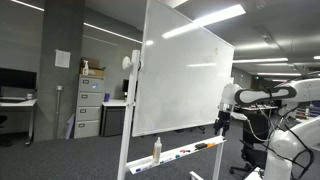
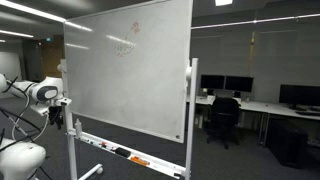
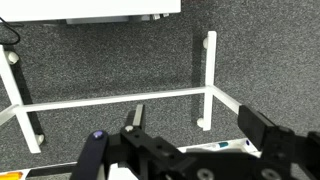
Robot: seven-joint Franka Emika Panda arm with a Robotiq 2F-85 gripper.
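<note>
A white whiteboard [image 1: 187, 75] stands on a wheeled frame, with faint reddish marks [image 2: 126, 44] on its surface in exterior view 2. Along its bottom runs a tray [image 2: 106, 146] holding a spray bottle [image 1: 157, 151], a dark eraser [image 2: 122, 152], an orange item [image 2: 139, 160] and several markers. My gripper [image 1: 222, 123] hangs at the board's side edge, near the tray's end. Looking down in the wrist view, its black fingers [image 3: 257, 127] stand open and apart, nothing visible between them. Part of the tray is hidden behind the gripper there.
White stand legs [image 3: 208, 85] and a crossbar [image 3: 120, 100] lie below the gripper over grey carpet [image 3: 265, 50]. Desks with monitors [image 2: 238, 83], a chair [image 2: 230, 108] and a drawer cabinet [image 1: 89, 101] stand farther back.
</note>
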